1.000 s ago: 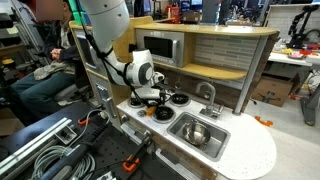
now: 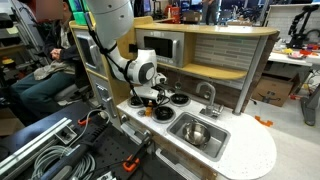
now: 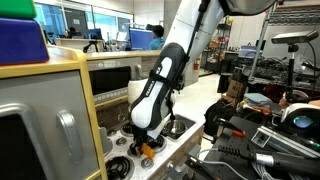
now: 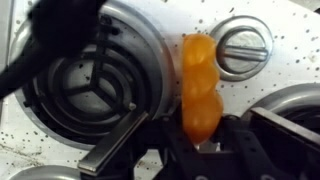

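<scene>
An orange, lumpy, elongated object [image 4: 202,88] stands out in the wrist view, its lower end between the fingers of my gripper. The fingers are closed in on it. Below it lies the white stovetop [image 4: 165,12], with a dark coil burner [image 4: 95,85] to the left and a round metal knob or cap [image 4: 243,48] to the right. In exterior view 1 the orange object [image 2: 148,111] shows small under the white arm, low over the front of the stove. Exterior view 2 also shows the orange object [image 3: 148,152] near the burners.
A black bar or handle [image 4: 50,35] crosses the left burner in the wrist view. Right of the stove is a sink [image 2: 197,134] holding a metal bowl, with a tall faucet [image 2: 209,97] behind. The white counter [image 2: 243,153] at the far right is clear.
In exterior view 1 the arm has shifted slightly near the front burners over the last second. Otherwise the scene looks the same.
</scene>
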